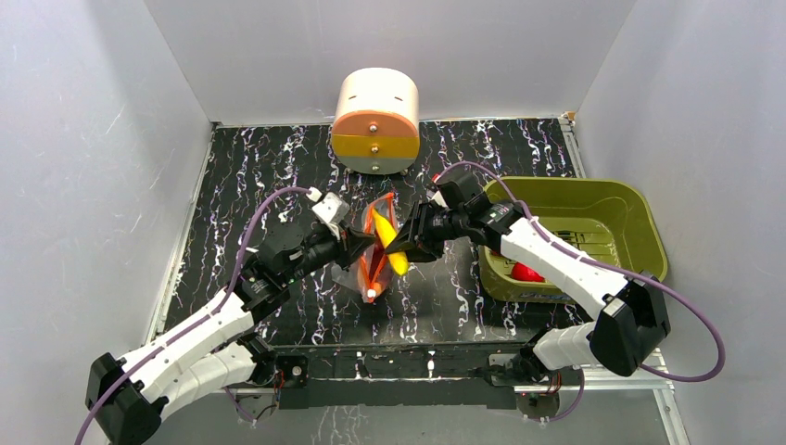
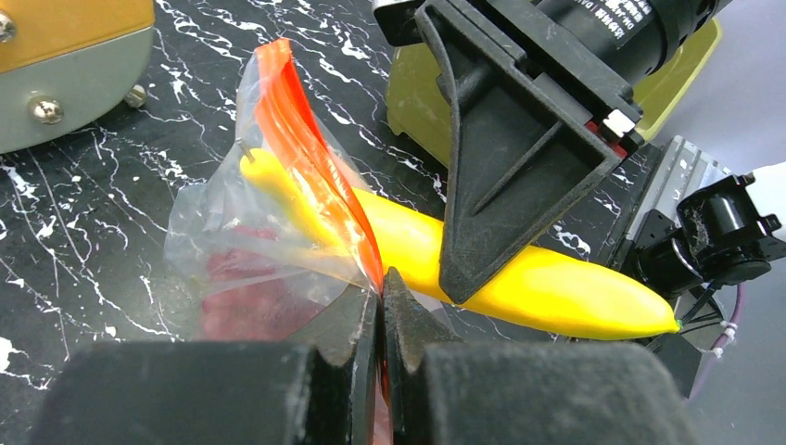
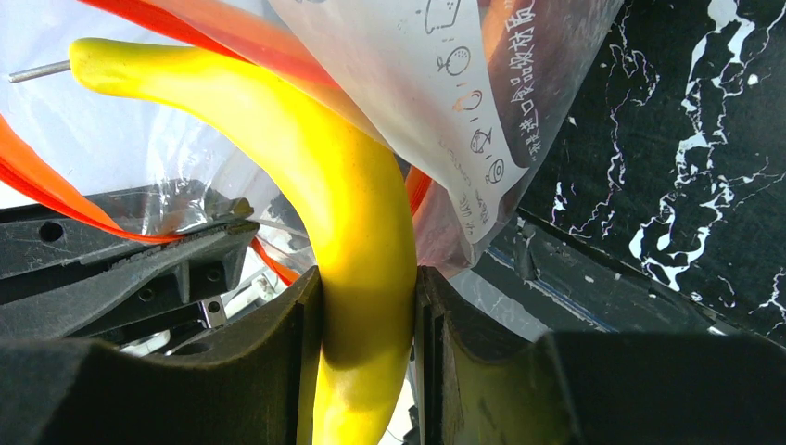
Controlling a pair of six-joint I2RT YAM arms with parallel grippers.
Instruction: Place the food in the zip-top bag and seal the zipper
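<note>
In the top view, the clear zip bag (image 1: 373,280) with orange zipper edges hangs between the arms, its mouth spread. My left gripper is shut on the orange zipper edge (image 2: 310,171), which runs down between its fingertips. Reddish round food, like grapes (image 2: 246,292), shows blurred through the film. A yellow banana (image 3: 361,185) is between the fingers of my right gripper, which touch both its sides. Its stem end lies inside the bag mouth, behind the orange edge in the left wrist view; the thicker end (image 2: 593,292) sticks out to the right.
On the right stands a green bin (image 1: 640,209) with a red item (image 1: 526,273) inside. A small rounded drawer cabinet (image 1: 375,120) sits at the back. Dark marbled table (image 1: 269,158) is bare on the left and behind the bag.
</note>
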